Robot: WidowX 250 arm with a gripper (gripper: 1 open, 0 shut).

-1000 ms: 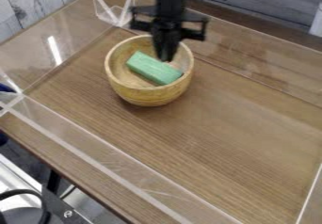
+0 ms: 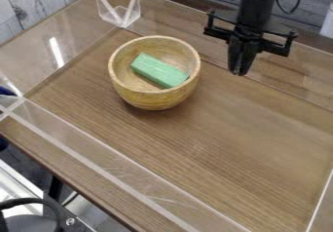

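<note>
A round tan bowl (image 2: 154,95) sits on the wooden table, left of centre, holding a pale green rectangular block (image 2: 162,68) lying flat inside. My black gripper (image 2: 239,58) is above the table to the upper right of the bowl, apart from it, shut, with nothing showing between its fingers.
A small clear container (image 2: 119,12) stands at the back left. The wooden table (image 2: 221,158) is bare across the front and right. Dark cables or fixtures lie beyond the table's near-left edge.
My gripper has moved right from above the bowl to clear of it, over the bare table at the upper right. The bowl and block look unmoved.
</note>
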